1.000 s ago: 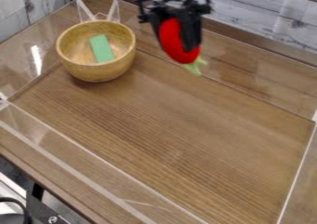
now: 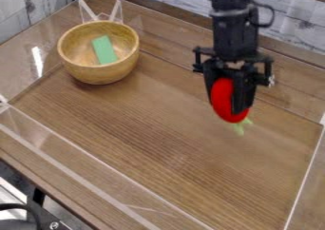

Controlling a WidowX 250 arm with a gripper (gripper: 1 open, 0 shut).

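Observation:
My gripper (image 2: pixel 231 93), a dark arm tool reaching from the top, hangs over the right part of the light brown table (image 2: pixel 152 167). A red rounded thing (image 2: pixel 229 103) is at its fingers; whether they grip it is unclear. A pale green piece (image 2: pixel 238 126) shows just below the red thing, on or near the tabletop.
A wooden bowl (image 2: pixel 124 55) with a green block (image 2: pixel 103 49) inside sits at the upper left. The middle and front of the table are clear. Dark surroundings show at the lower left corner.
The gripper and the red thing have moved right and down in the view, toward the front of the table, away from the bowl. The bowl stays where it was.

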